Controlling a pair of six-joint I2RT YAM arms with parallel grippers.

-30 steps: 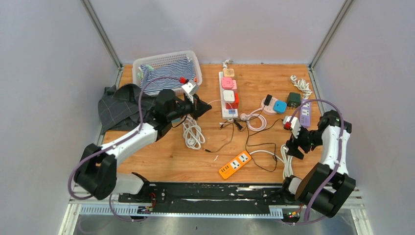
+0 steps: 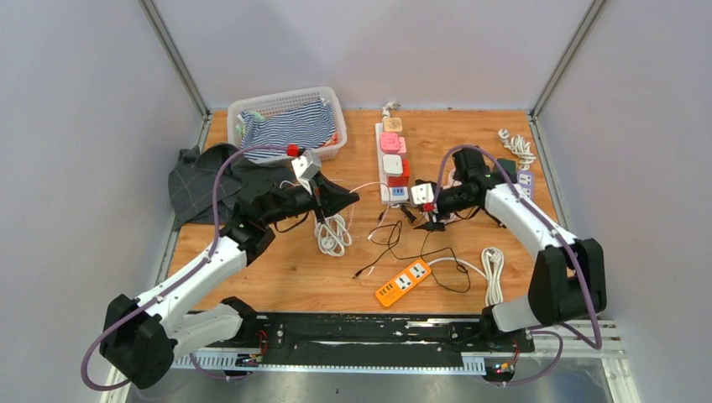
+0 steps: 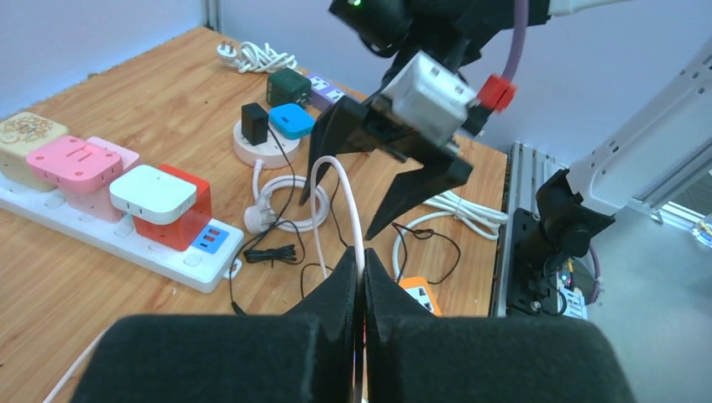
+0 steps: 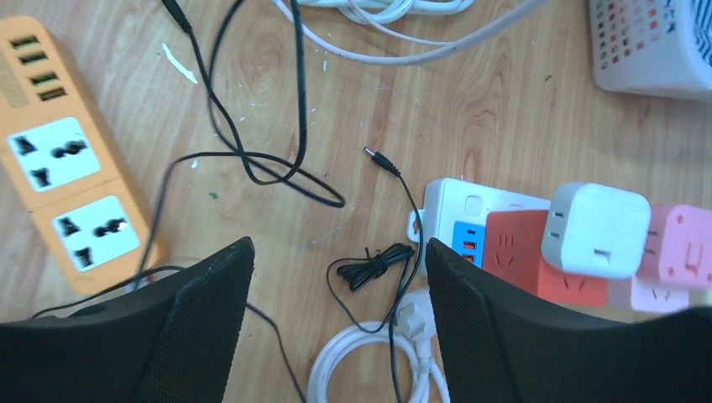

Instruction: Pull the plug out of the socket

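A white power strip (image 3: 172,262) carries chargers: red (image 2: 400,179), pink (image 3: 75,165), beige, and a white one (image 3: 153,192) atop the red. My left gripper is shut, a thin white cable running up from its fingertips; it is left of the strip in the top view. My right gripper stands open over the cables right of the strip, nothing seen between its fingers. An orange strip (image 4: 67,159) lies in front. A round socket (image 3: 252,149) holds a black plug (image 3: 254,123).
A basket (image 2: 277,101) with cloth stands back left, grey fabric (image 2: 193,189) below it. Coiled cables (image 2: 334,239) and loose black leads cover the middle; a purple strip (image 2: 526,179) sits at the right.
My right arm has swung leftward from the right edge to over the cables beside the white strip. My left arm has moved slightly toward the front and left.
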